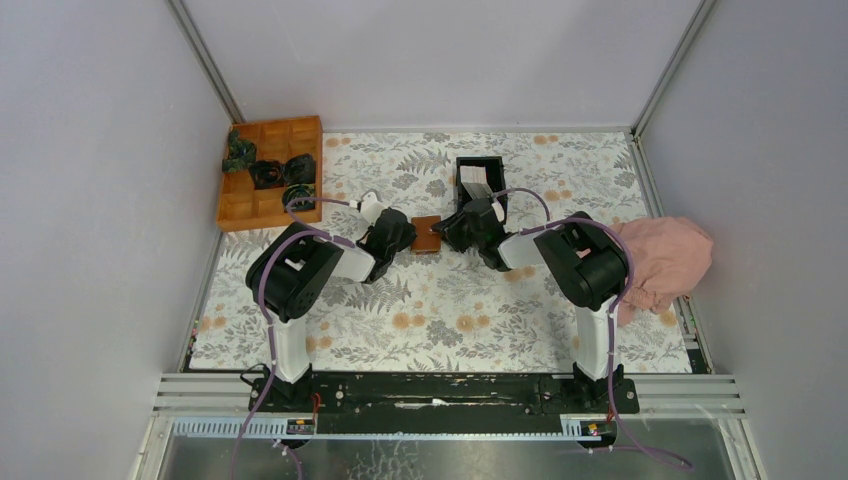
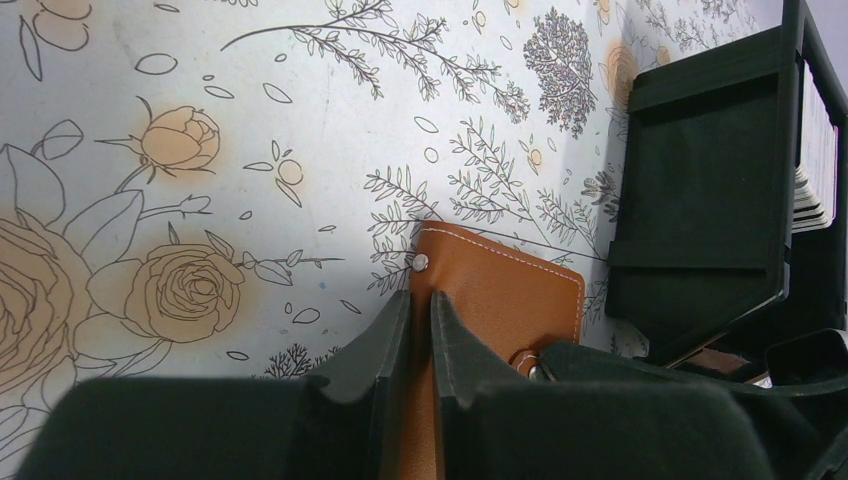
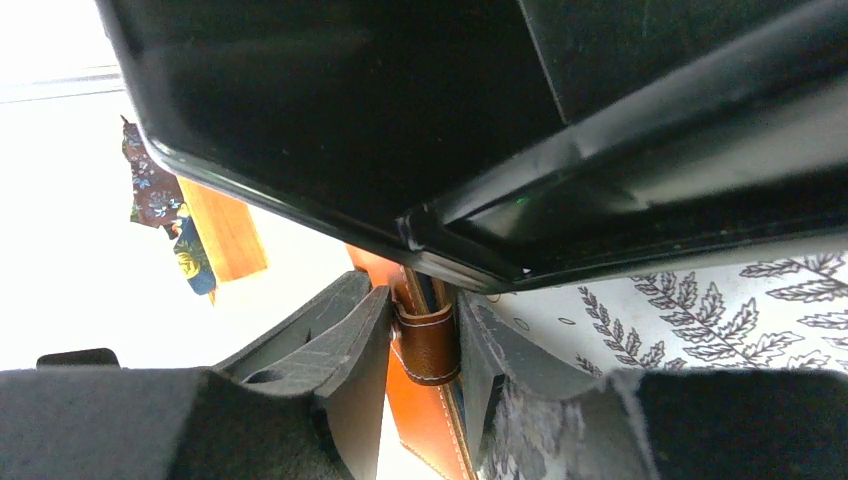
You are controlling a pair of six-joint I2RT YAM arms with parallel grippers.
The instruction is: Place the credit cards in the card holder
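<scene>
The brown leather card holder [image 1: 425,236] lies in the centre of the table between both grippers. In the left wrist view, my left gripper is shut on its left edge. My right gripper is at the opposite edge, its fingers around the strap with the snap [image 3: 428,350]; whether it grips it is hard to tell. The white credit cards [image 2: 815,150] stand stacked in the black open case [image 2: 700,150] just behind the right gripper.
A wooden compartment tray [image 1: 245,210] with dark items sits at the back left. A pink cloth [image 1: 668,260] is heaped at the right edge. The front of the table is clear.
</scene>
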